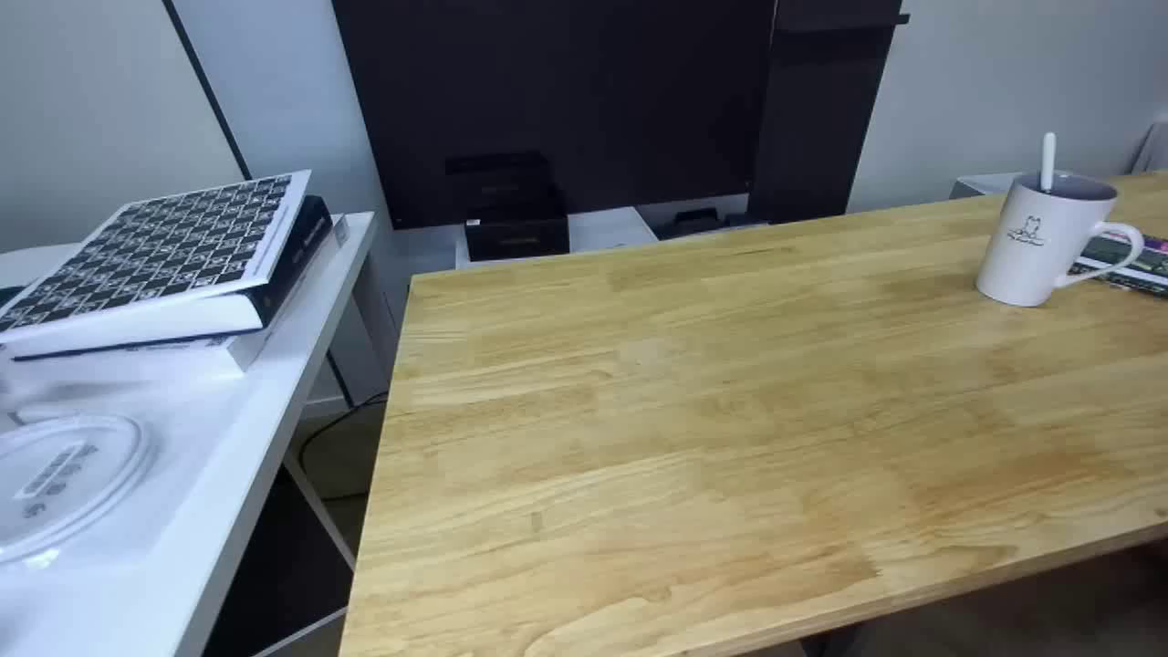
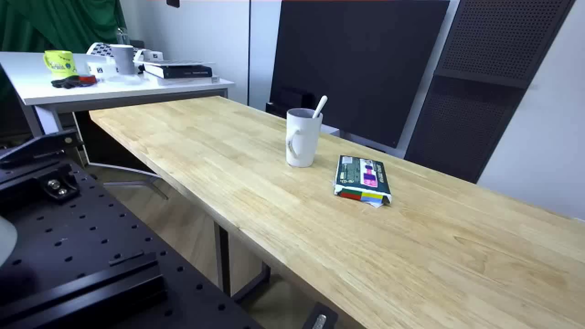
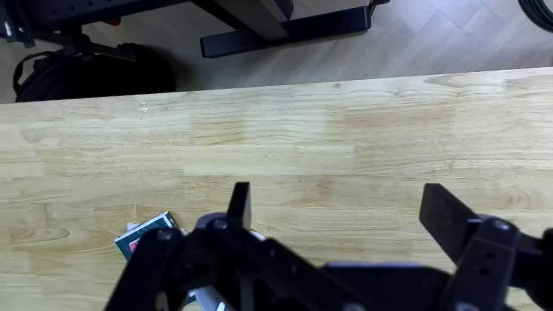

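Note:
Spread wide above the wooden table, my gripper is open, and only bare tabletop shows between its fingers. A white mug (image 2: 302, 143) with a small drawing stands upright on the table, a white-handled utensil (image 2: 319, 106) leaning out of it. Close by lies a dark green box (image 2: 362, 178) with coloured edges. In the wrist view the box (image 3: 146, 233) shows beyond the left finger, while the mug is mostly covered by the gripper's body. Only exterior view 2 includes the gripper, a fingertip at its top edge.
The wooden table (image 1: 701, 438) is clear over most of its surface. Beside its far end stands a white table (image 2: 126, 93) with books (image 1: 164, 252), a yellow mug (image 2: 60, 63) and a grey cup (image 2: 124, 59). A black perforated platform (image 2: 109, 241) runs alongside the table across a gap.

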